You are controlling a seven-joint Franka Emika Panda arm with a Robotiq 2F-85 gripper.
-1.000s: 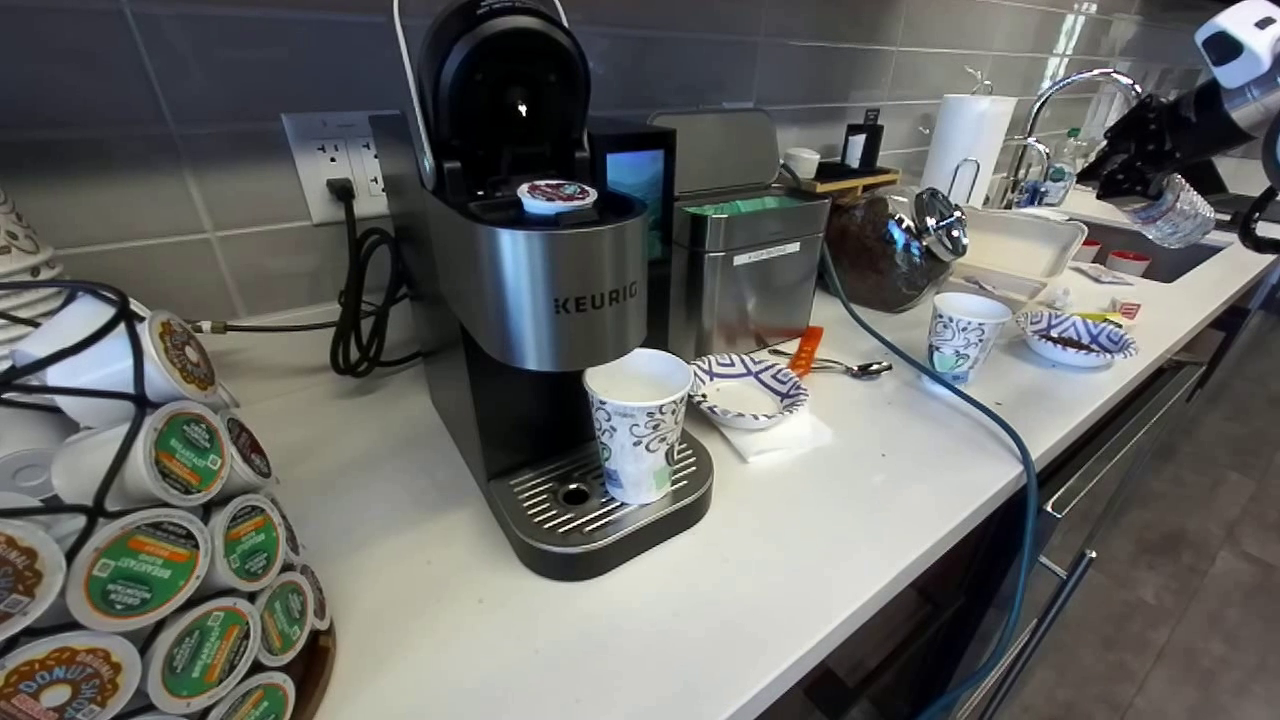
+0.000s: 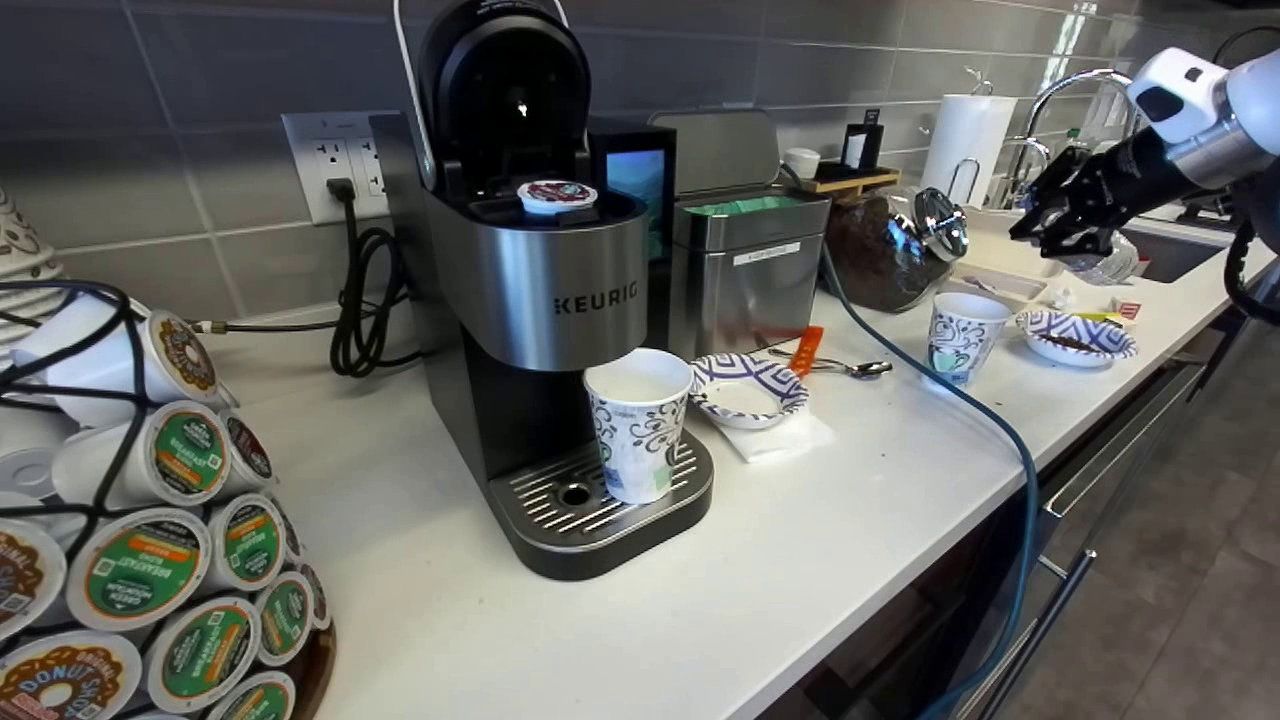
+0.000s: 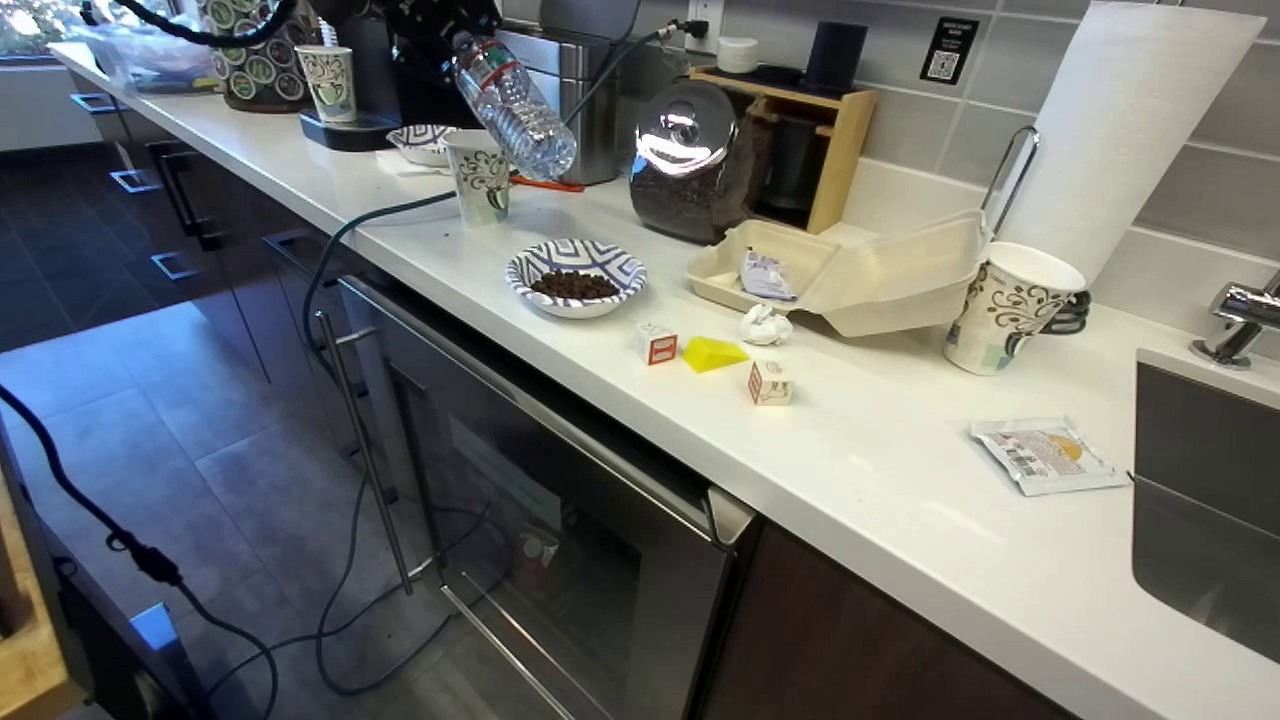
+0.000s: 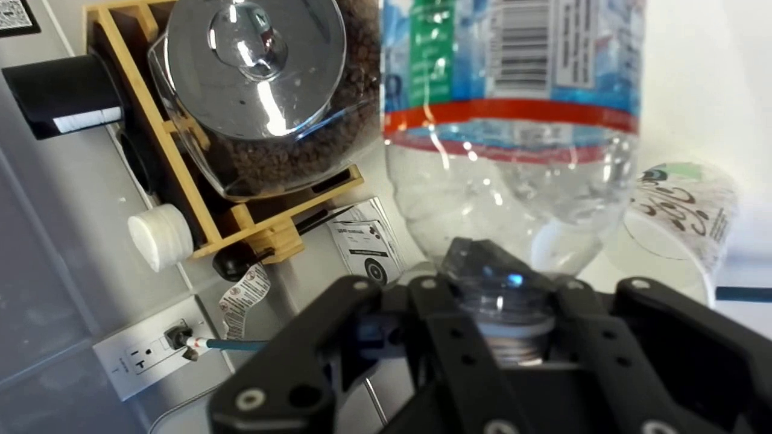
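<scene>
A clear plastic water bottle [image 4: 514, 181] with a red-banded blue label is in my gripper, which is shut around its neck end in the wrist view. In exterior view 2 the bottle [image 3: 513, 110] hangs tilted from the dark gripper [image 3: 444, 36], its base pointing down and to the right. That base hangs just to the right of the patterned paper cup [image 3: 480, 180] on the counter in this view. From exterior view 1, the gripper [image 2: 1056, 222] is raised above the counter's far right part, and the bottle [image 2: 1106, 260] is partly hidden behind it.
A Keurig machine [image 2: 540, 288], lid raised, has a pod [image 2: 557, 196] on top and a paper cup [image 2: 638, 426] on its tray. Nearby are a coffee-bean jar [image 2: 882, 252], a bowl of dark bits [image 3: 576, 282], an open takeout box [image 3: 894, 276] and a blue cable [image 2: 1002, 432] crossing the counter.
In exterior view 1 my gripper, holding the bottle, has moved left and lower, away from the sink and nearer the bean jar. The things on the counter appear unmoved.
</scene>
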